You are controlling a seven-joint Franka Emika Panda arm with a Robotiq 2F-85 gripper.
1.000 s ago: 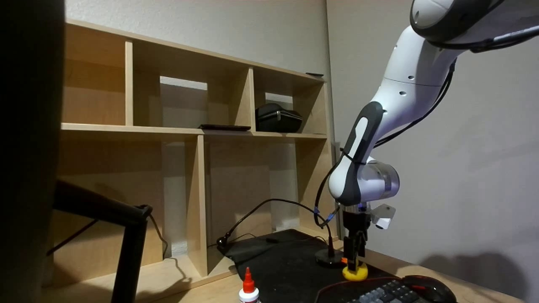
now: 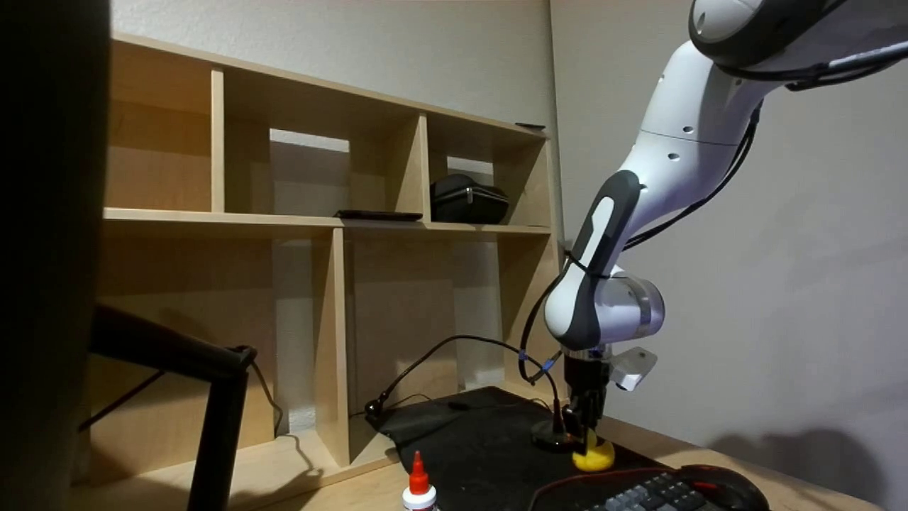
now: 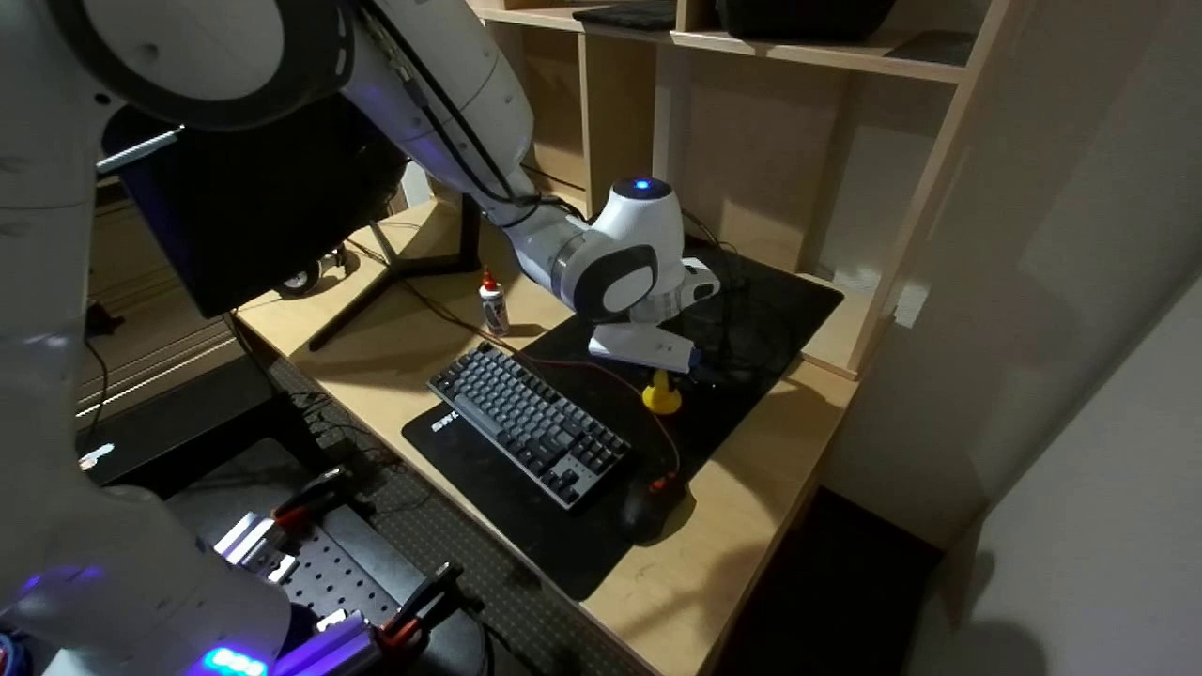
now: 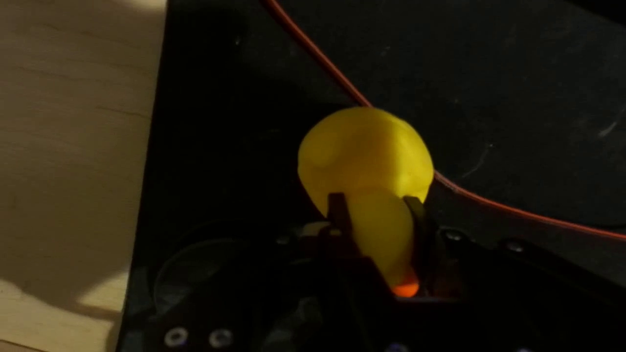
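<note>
A yellow rubber toy, duck-like in shape (image 4: pixel 364 146), is on or just above the black desk mat (image 3: pixel 738 304); contact below it cannot be made out. An orange tip (image 4: pixel 406 287) shows at its lower end in the wrist view. My gripper is shut on the toy's narrower part, one dark finger on each side, while the broad rounded part sticks out beyond the fingertips. From the first exterior side, the gripper (image 2: pixel 587 438) points down at the yellow toy (image 2: pixel 595 457). In the second exterior view, the hand hides the fingers above the toy (image 3: pixel 661 396).
A red cable (image 4: pixel 499 205) runs close by the toy. On the mat lie a keyboard (image 3: pixel 530 422) and a dark mouse (image 3: pixel 654 507); a red-capped bottle (image 3: pixel 493 306) stands beyond them. A round black cable base (image 2: pixel 553 436) is close to the gripper. Shelving (image 2: pixel 340 341) rises behind.
My hand has shifted slightly left in the first exterior view. The toy has moved a little with it and looks turned, its orange part no longer showing there.
</note>
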